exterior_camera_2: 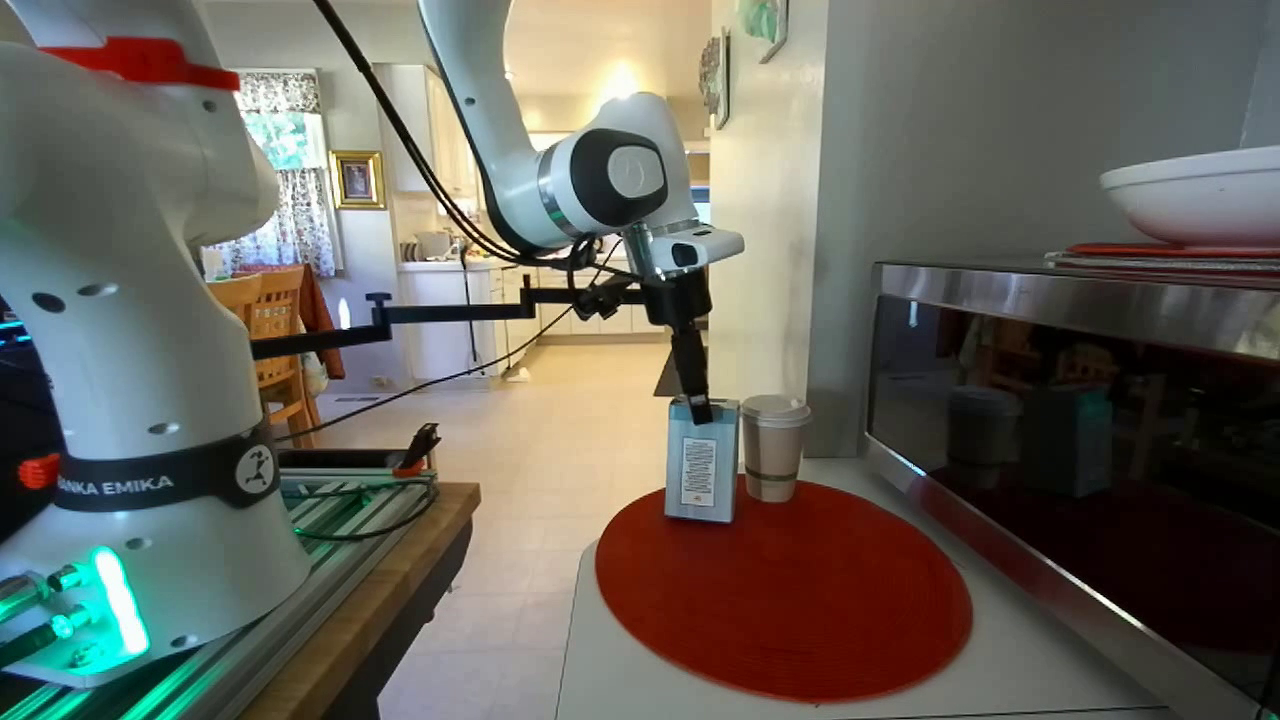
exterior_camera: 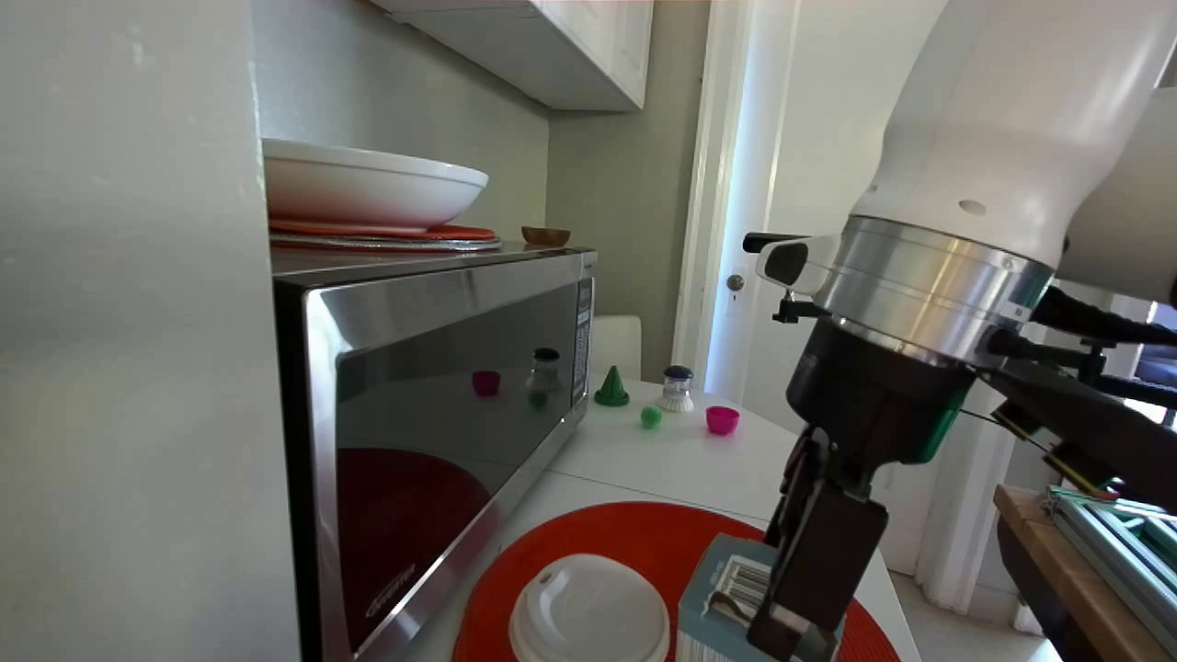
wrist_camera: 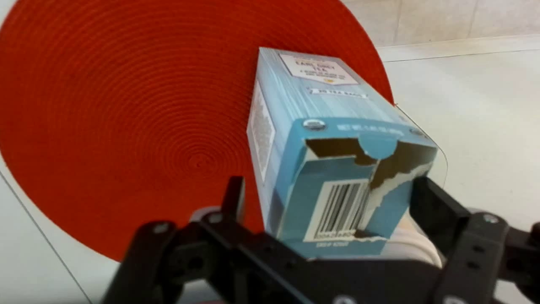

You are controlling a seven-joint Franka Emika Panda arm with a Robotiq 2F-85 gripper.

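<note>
A light blue Earl Grey tea box (wrist_camera: pixel 298 101) stands upright near the edge of the round red mat (exterior_camera_2: pixel 792 600), its top torn open. My gripper is open, pointing down at the box's top. In the wrist view one finger (wrist_camera: pixel 234 197) is left of the box with a gap, while the other lies close against the right side; contact there is hard to judge. From the side, the gripper (exterior_camera_2: pixel 699 414) overlaps the upper part of the box (exterior_camera_2: pixel 720 462). A lidded paper cup (exterior_camera_2: pixel 774 444) stands right beside the box.
A microwave (exterior_camera: pixel 441 441) borders the mat on one side, with a white bowl (exterior_camera: pixel 364 182) on top. A green cone (exterior_camera: pixel 612 388), small green ball (exterior_camera: pixel 651 417), pink cup (exterior_camera: pixel 722 419) and shaker (exterior_camera: pixel 678 386) sit farther along the white table. Most of the mat is bare.
</note>
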